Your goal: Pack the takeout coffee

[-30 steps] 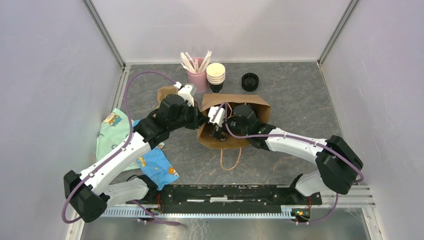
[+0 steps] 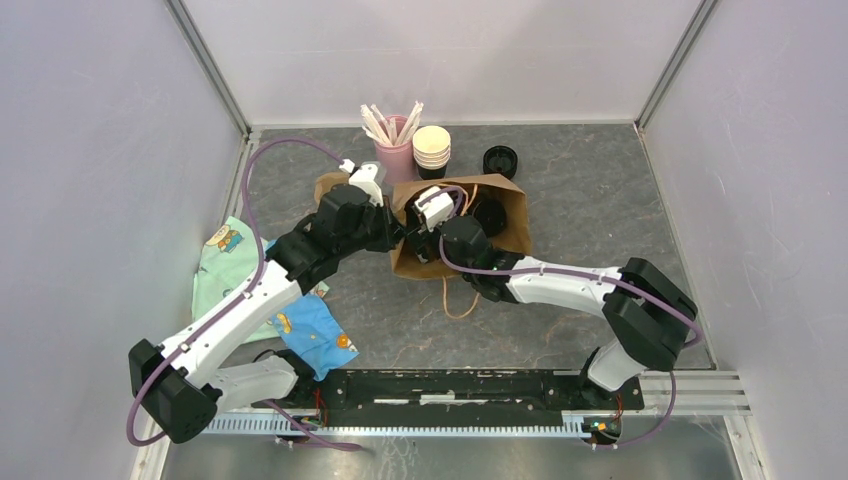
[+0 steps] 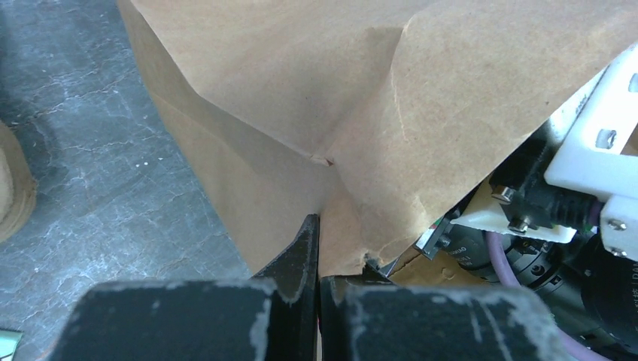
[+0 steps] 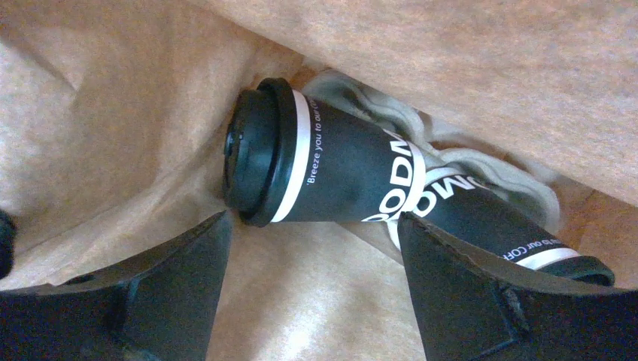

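A brown paper bag (image 2: 515, 225) stands at the middle of the table. My left gripper is shut on the left edge of its paper. My right gripper is down inside the bag, fingers apart with nothing between them. In the right wrist view two dark lidded coffee cups lie on their sides in the bag, one (image 4: 338, 165) above the gap between my fingers, the other (image 4: 481, 218) lower right, on a grey carrier (image 4: 527, 180).
A pink holder (image 2: 394, 160) with wrapped sticks, stacked cups (image 2: 432, 145) and a black lid (image 2: 500, 160) stand behind the bag. Cloths (image 2: 310, 335) lie at left. The table's right side is clear.
My right arm has moved left and away from the table's front edge within the bag, its wrist turning. The bag has shifted slightly; my left arm is nearly still.
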